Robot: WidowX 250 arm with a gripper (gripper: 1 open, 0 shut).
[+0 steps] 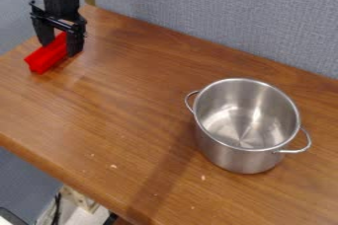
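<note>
A red oblong block (46, 59) lies at the far left edge of the wooden table, angled toward the upper right. The black gripper (58, 34) is over its upper end, open, with its fingers down around or just above that end; whether they touch it is too small to tell. A large steel pot (246, 125) with two side handles stands on the right part of the table.
The middle and front of the table (132, 120) are clear. A grey padded wall (224, 12) runs along the back. Some cables and dark hardware show below the table at the lower left.
</note>
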